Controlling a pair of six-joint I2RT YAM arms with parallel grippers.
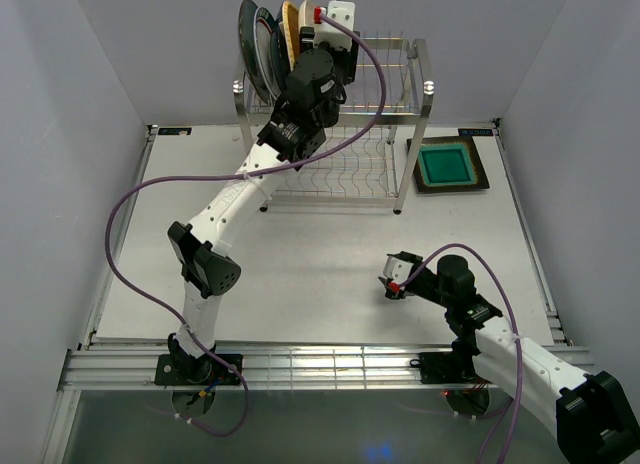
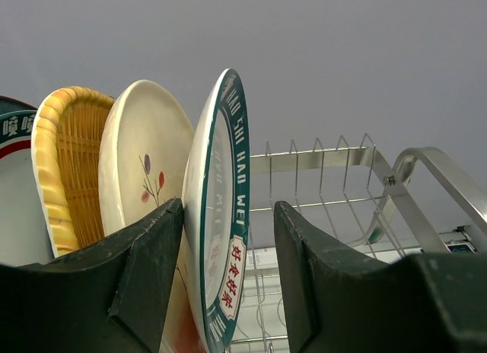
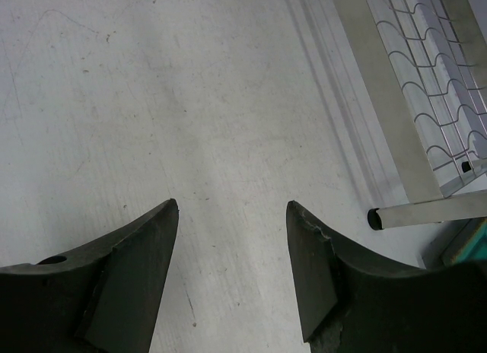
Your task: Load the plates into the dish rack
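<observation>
Several plates stand upright at the left of the rack's upper tier, among them a dark-rimmed plate (image 1: pixel 246 44), a cream plate (image 2: pixel 129 163), a yellow woven-textured plate (image 2: pixel 80 163) and a white plate with green lettering (image 2: pixel 221 186). My left gripper is part open at that last plate, one finger against or beside its near edge, the other apart on the right. My right gripper stands open and empty low over the front right of the table.
The rack's upper right (image 1: pixel 420 74) holds no plates. A green tray (image 1: pixel 445 164) on a dark square tray lies right of the rack. The table (image 1: pixel 290 264) is clear in front.
</observation>
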